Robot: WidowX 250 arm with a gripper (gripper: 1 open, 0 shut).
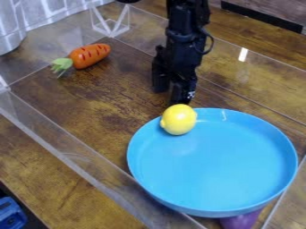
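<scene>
My black gripper point(174, 82) hangs pointing down at the middle top of the view, low over the dark wooden surface, just behind a yellow lemon-like ball point(178, 119). The ball rests on the far rim area of a large blue plate point(216, 170). An orange toy carrot point(89, 56) with green top lies to the upper left of the gripper. The fingertips are dark against the wood, so I cannot tell whether they are open or shut.
A purple object point(239, 220) shows at the bottom right edge, partly under the plate. A clear plastic edge runs diagonally along the left. Wood right of the gripper is clear.
</scene>
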